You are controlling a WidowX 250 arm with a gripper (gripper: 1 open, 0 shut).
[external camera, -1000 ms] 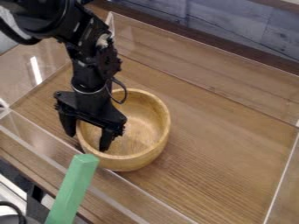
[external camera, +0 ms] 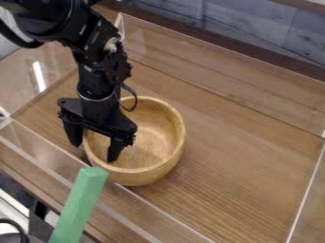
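My black gripper hangs down into a tan round bowl at the left middle of the camera view, its dark fingers reaching low at the bowl's left side. Whether it is open or shut, and whether anything is between the fingers, I cannot tell.
A long green object lies at the lower left, below the bowl, with black cables beside it. Bare wooden tabletop fills the right and back, up to a grey wall.
The gripper has shifted very slightly in the bowl. Otherwise the scene looks the same.
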